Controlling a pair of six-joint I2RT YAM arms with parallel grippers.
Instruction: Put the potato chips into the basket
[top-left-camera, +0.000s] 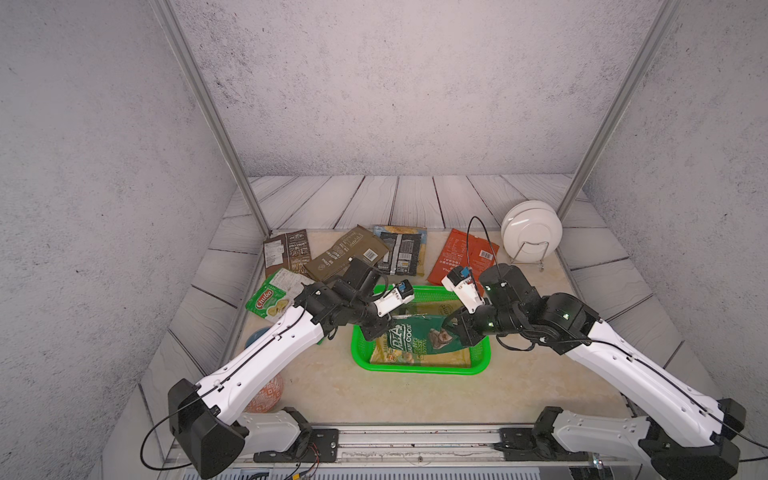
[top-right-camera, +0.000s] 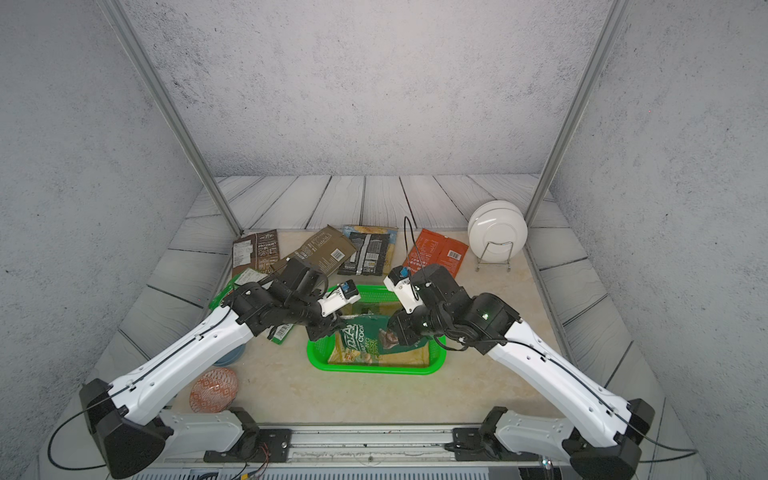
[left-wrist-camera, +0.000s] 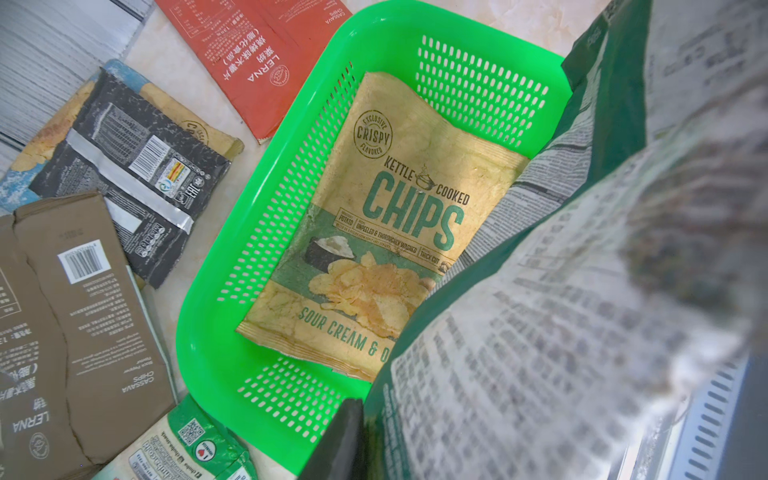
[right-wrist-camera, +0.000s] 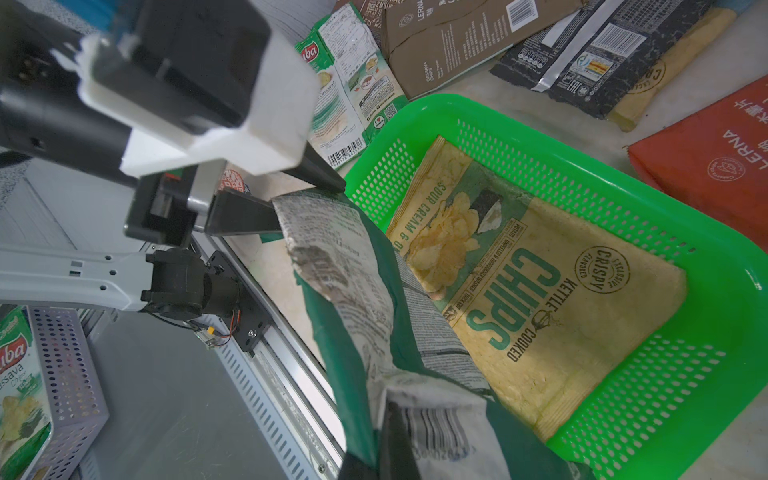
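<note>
A dark green chips bag (top-left-camera: 432, 336) is held over the green basket (top-left-camera: 360, 356); its printed back fills much of the left wrist view. My right gripper (top-left-camera: 457, 328) is shut on the bag's edge at the basket's right side. My left gripper is at the bag's other end, fingertips at its crumpled corner; whether it grips the corner is unclear. A beige kettle-cooked chips bag (left-wrist-camera: 384, 240) lies flat in the basket beneath.
Behind the basket lie several bags, including a red one (top-left-camera: 464, 256) and a brown one (top-left-camera: 344, 252). Plates (top-left-camera: 529, 228) stand in a rack at back right. A patterned bowl (top-right-camera: 213, 389) sits front left.
</note>
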